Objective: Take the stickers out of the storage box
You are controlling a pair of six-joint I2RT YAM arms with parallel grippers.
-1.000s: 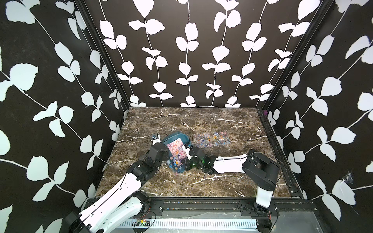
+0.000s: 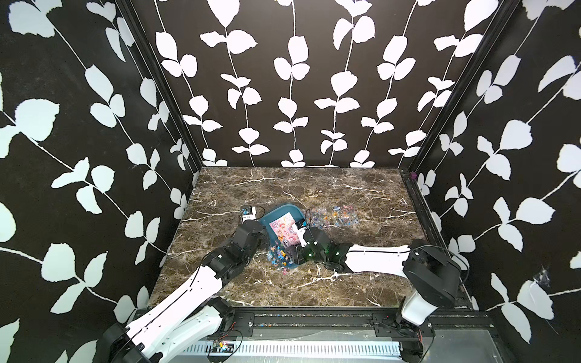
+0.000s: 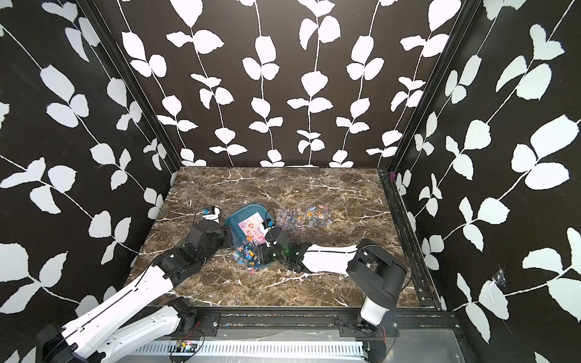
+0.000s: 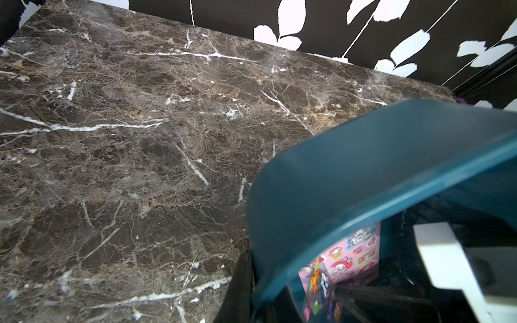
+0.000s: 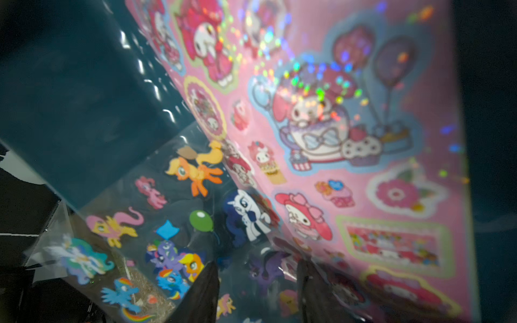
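Observation:
The teal storage box [image 2: 282, 210] stands mid-table. In it lie a pink character sticker sheet [image 5: 323, 134] and clear sheets of pony stickers [image 5: 196, 172]; some hang at its near edge. My left gripper is at the box's left wall, which fills much of the left wrist view; its fingertips are mostly hidden, and it appears shut at the rim. My right gripper is down in the box at the lower part of the sheets, part open, with sticker sheets showing beyond and between its fingers.
Clear sticker sheets [image 2: 337, 215] lie on the marble table [image 2: 230, 187] right of the box. The back and left of the table are clear; patterned walls enclose three sides.
The box with its sheets and my right arm have moved slightly to the right. My left gripper has shifted slightly right too.

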